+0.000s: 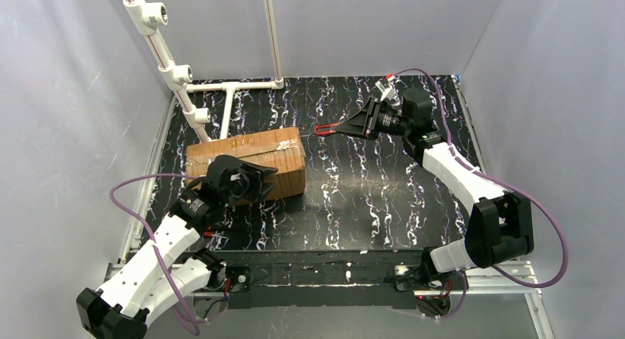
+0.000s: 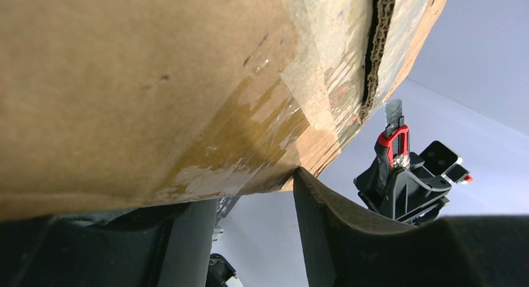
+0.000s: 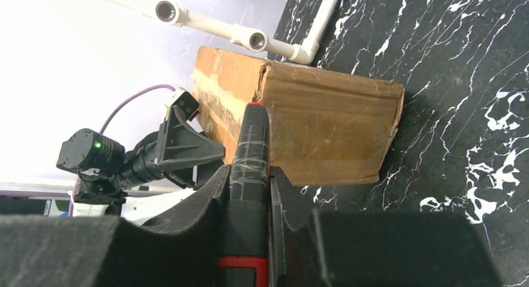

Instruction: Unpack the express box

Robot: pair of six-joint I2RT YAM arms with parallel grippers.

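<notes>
The taped cardboard box point(image 1: 250, 144) lies on the black marble table point(image 1: 361, 206), left of centre, with a dark slit along its top tape point(image 2: 373, 50). My left gripper is shut on the box at its near side, fingers against the cardboard edge. My right gripper point(image 1: 343, 127) is shut on a red-and-black box cutter point(image 2: 393, 143), its blade out and pointing at the box's right end, by the seam at the top edge. In the right wrist view the cutter's body hides the blade tip, so I cannot tell if it touches.
White pipe framework point(image 1: 250, 85) stands behind and left of the box, close to it. Grey walls enclose the table on the sides and back. The table's middle and front right are clear.
</notes>
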